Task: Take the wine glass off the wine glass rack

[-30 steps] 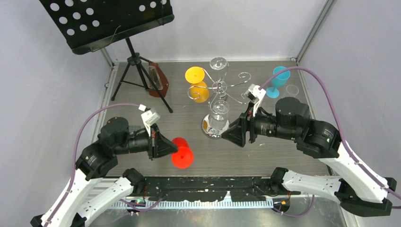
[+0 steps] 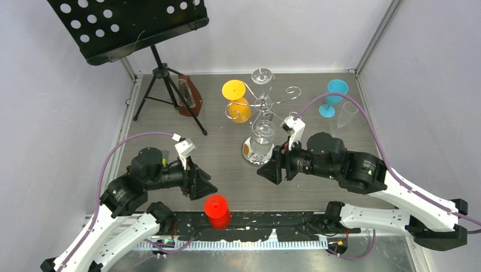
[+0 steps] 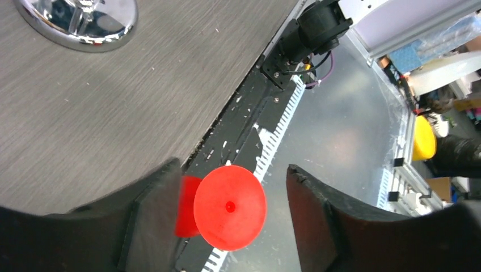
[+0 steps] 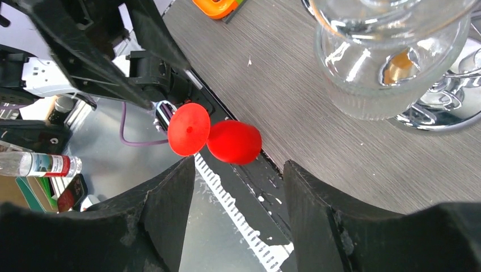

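Observation:
The wine glass rack (image 2: 262,103) stands mid-table on a chrome base, holding clear glasses and a yellow one. A clear glass (image 2: 262,139) hangs at its front, large in the right wrist view. My right gripper (image 2: 272,170) is open just front-right of it, nothing between its fingers. My left gripper (image 2: 198,184) is part open, empty, above and behind a red glass (image 2: 217,211), which is off the rack, resting upside down on the table's front edge, below the fingers.
A black music stand (image 2: 161,73) and a brown object (image 2: 190,96) occupy the back left. Blue (image 2: 336,96) and clear glasses (image 2: 347,113) stand at the back right. The centre-front floor is mostly clear.
The red glass has moved forward onto the front edge. My left gripper moved slightly forward and right. My right gripper moved left toward the front clear glass.

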